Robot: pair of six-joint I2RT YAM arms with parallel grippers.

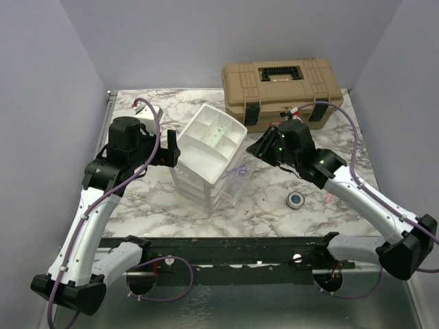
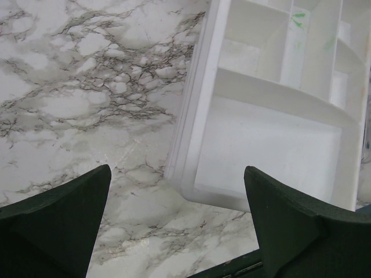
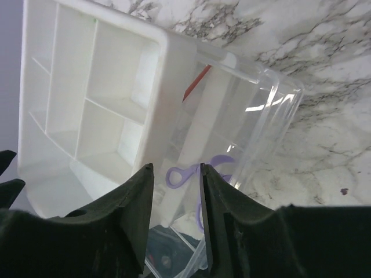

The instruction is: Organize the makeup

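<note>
A white plastic organizer [image 1: 206,147] with a divided top tray stands left of centre, with a clear drawer pulled out on its right side. Purple scissors [image 3: 184,174] lie in that drawer [image 3: 258,133], along with a thin red item [image 3: 197,82]. My left gripper [image 1: 167,147] hangs at the organizer's left edge, open and empty; in the left wrist view its fingers straddle the tray's near corner. My right gripper [image 1: 256,150] is above and right of the drawer, its fingers partly apart, holding nothing visible.
A tan case [image 1: 281,96] fills the back right. A small round jar [image 1: 295,200] and a pink item [image 1: 329,198] lie on the right of the marble top [image 1: 267,212]. The front right is mostly clear.
</note>
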